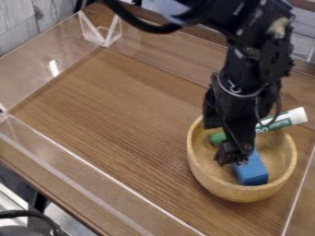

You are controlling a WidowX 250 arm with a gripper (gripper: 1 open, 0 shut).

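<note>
A wooden bowl (215, 182) sits at the lower right of the table. Inside it a blue block (251, 169) lies at the right, and a green and white tube (285, 119) rests across the back, sticking out over the right rim. My black gripper (234, 147) is open and reaches down over the bowl, left of and slightly above the blue block; its body hides part of the tube, and whether it touches anything cannot be told.
The wooden tabletop (99, 120) is clear to the left and behind. Clear plastic edging runs along the left side. Some black cables lie at the lower left corner.
</note>
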